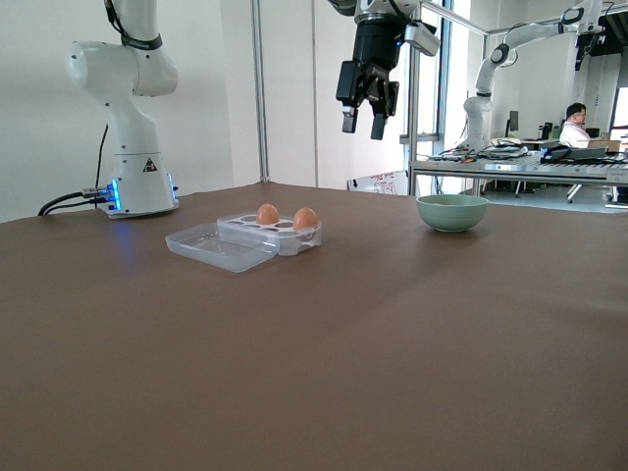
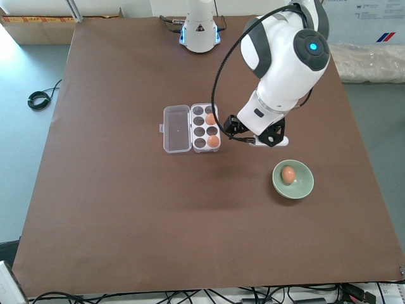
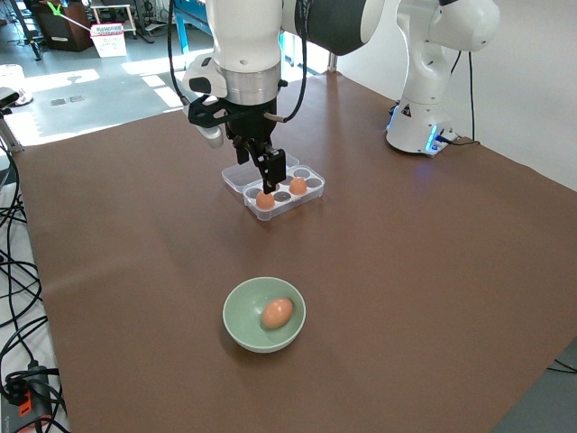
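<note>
A clear egg box (image 2: 205,126) with its lid open holds two brown eggs; it also shows in the top view (image 1: 270,240) and right view (image 3: 288,203). A pale green bowl (image 2: 292,189) holds one egg (image 2: 288,174) and stands right of the box. My black gripper (image 1: 363,123) is raised above the table, its two fingers apart and empty in the top view. In the left view it sits between box and bowl, nearer the box.
The brown tabletop (image 2: 158,221) is largely clear. A second white arm's base (image 2: 199,35) stands at the back, with cables. More cables run along the table's outer edge.
</note>
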